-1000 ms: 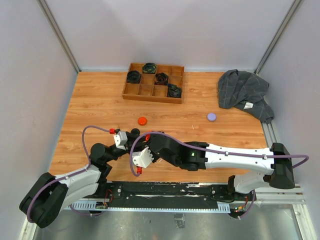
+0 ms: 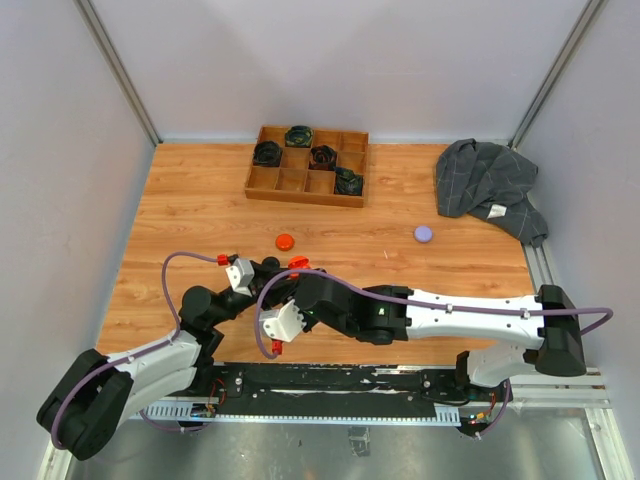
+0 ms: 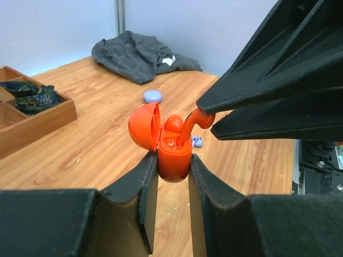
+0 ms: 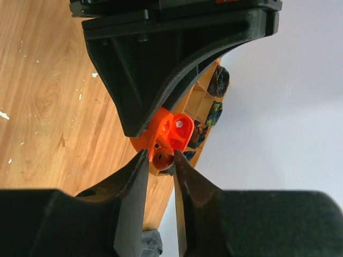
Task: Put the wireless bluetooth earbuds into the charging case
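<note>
The open orange charging case (image 3: 172,160) is held in my left gripper, which is shut on it. In the right wrist view its inner wells (image 4: 179,128) show. An orange earbud (image 3: 190,124) stands at the case, its upper end at my right gripper's fingertips (image 3: 211,115). In the right wrist view the earbud (image 4: 162,159) shows between the tips of my right gripper, which is part open around it. In the top view both grippers meet left of centre, largely covering the case.
A wooden compartment box (image 2: 305,190) with dark crumpled items stands at the back. An orange disc (image 2: 285,242), a lilac disc (image 2: 423,234) and a grey cloth (image 2: 480,180) lie on the table. The front right of the table is under my right arm.
My right arm has shifted very slightly downward in the top view, and more of the orange case shows beside it. The left arm looks unchanged.
</note>
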